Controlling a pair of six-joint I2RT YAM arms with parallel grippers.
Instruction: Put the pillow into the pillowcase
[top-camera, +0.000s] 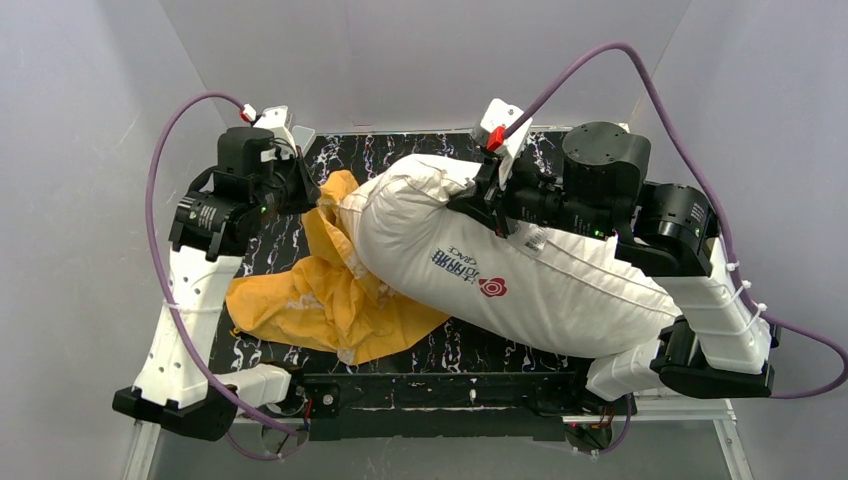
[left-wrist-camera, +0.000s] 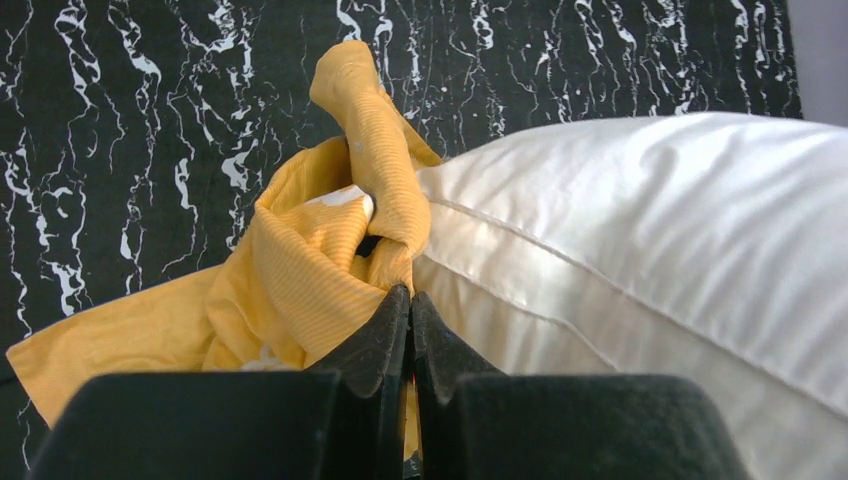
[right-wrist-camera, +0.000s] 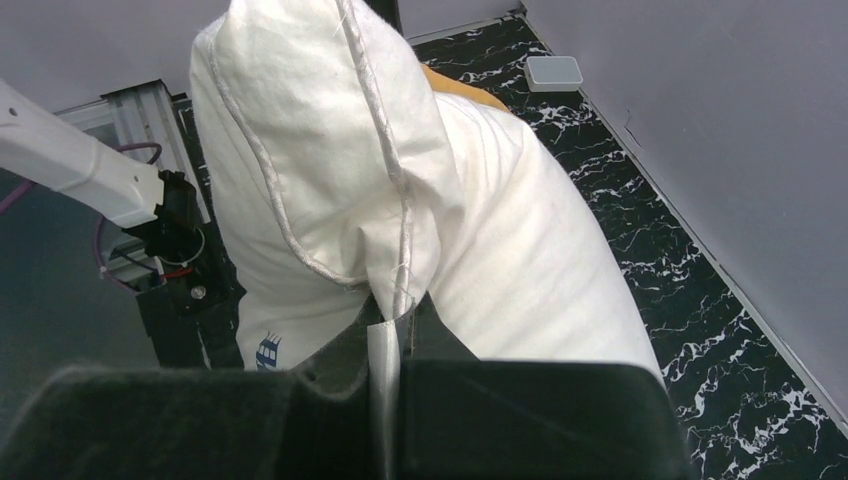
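Observation:
A large white pillow with printed logo lies across the table's middle and right. My right gripper is shut on its seamed fabric near the upper left end, bunching it upward in the right wrist view. The yellow pillowcase lies crumpled at left, its upper folds against the pillow's end. My left gripper is shut at these upper folds; whether any cloth is between its fingertips is unclear.
The black marble table shows bare at the back and left. Grey walls enclose it on three sides. A small pale box sits at the table's edge.

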